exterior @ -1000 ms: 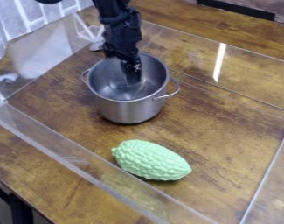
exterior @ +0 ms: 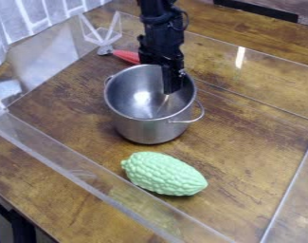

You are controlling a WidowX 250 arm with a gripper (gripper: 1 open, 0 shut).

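Observation:
A steel pot (exterior: 143,119) with side handles stands on the wooden table. The black gripper (exterior: 172,76) comes down from the top of the view over the pot's back right rim, its fingertips partly in front of or inside the pot; whether it is open or shut is unclear. Behind the pot, at left, a red object (exterior: 126,55) lies partly hidden by the arm and pot. A pale green bitter melon (exterior: 164,174) lies in front of the pot.
Clear plastic walls (exterior: 81,170) border the work area. The table (exterior: 240,142) is bare to the right of the pot.
The gripper has moved right, toward the pot's back right rim, and more of the red object shows behind it. The pot has shifted slightly to the right.

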